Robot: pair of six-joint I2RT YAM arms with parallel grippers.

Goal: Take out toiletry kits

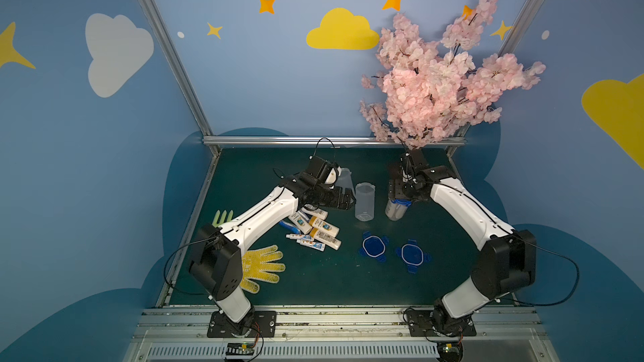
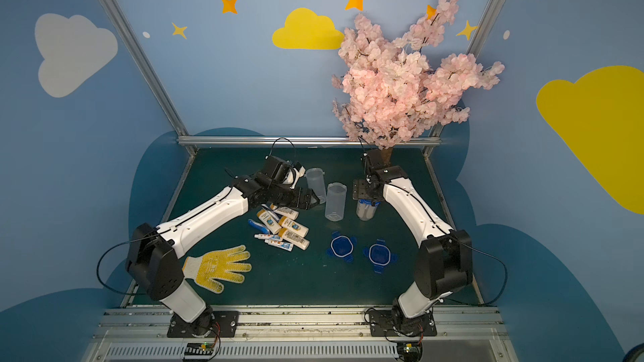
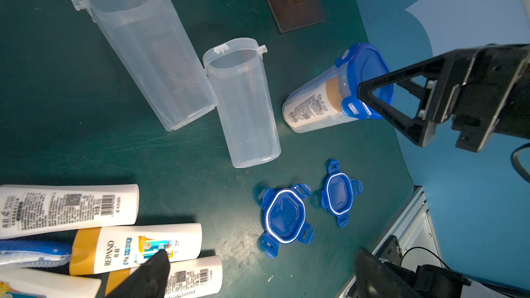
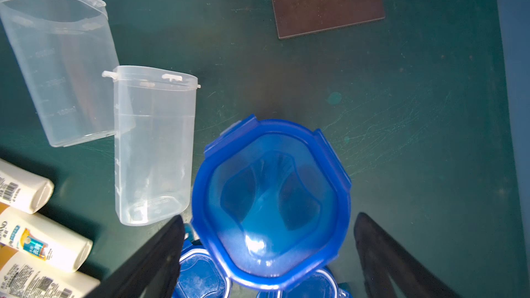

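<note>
A clear cup with a blue lid stands upright on the table, a white bottle showing through its wall in the left wrist view. Directly over it my right gripper points down, open, its fingers point(image 4: 160, 259) spread to either side of the lid. Whether they touch the lid I cannot tell. Two clear cups, one nearer point(image 3: 245, 104) and one farther left point(image 3: 149, 49), are lidless and empty. My left gripper point(image 2: 314, 199) hangs open above the pile of toiletries, holding nothing; white bottles point(image 3: 143, 245) and toothpaste tubes point(image 1: 310, 244) lie below it.
Two loose blue lids, a left point(image 1: 373, 246) and a right point(image 1: 412, 254), lie in front of the cups. A yellow glove point(image 2: 218, 266) rests at the front left. The flower tree's base plate point(image 4: 331, 8) stands behind the lidded cup. The table's right side is clear.
</note>
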